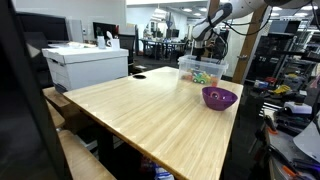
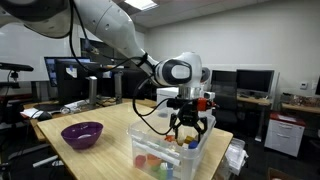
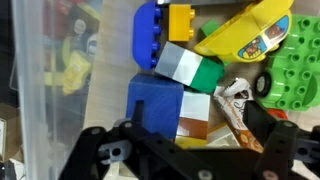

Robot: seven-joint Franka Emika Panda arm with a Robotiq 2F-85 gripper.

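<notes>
My gripper points down into a clear plastic bin (image 2: 148,138) of toy blocks. In the wrist view its two black fingers (image 3: 268,132) stand wide apart, so it is open. A dark blue block (image 3: 155,105) lies by the left finger and partly in the gap. Beyond it are a green and white block (image 3: 190,68), a yellow piece (image 3: 245,35) and a green studded plate (image 3: 295,60). Whether the fingers touch any of these I cannot tell.
The bin's clear wall (image 3: 45,90) runs close along the left of the wrist view. A purple bowl (image 1: 219,98) stands apart from the bin on the wooden table (image 1: 150,110). Much of the table is bare.
</notes>
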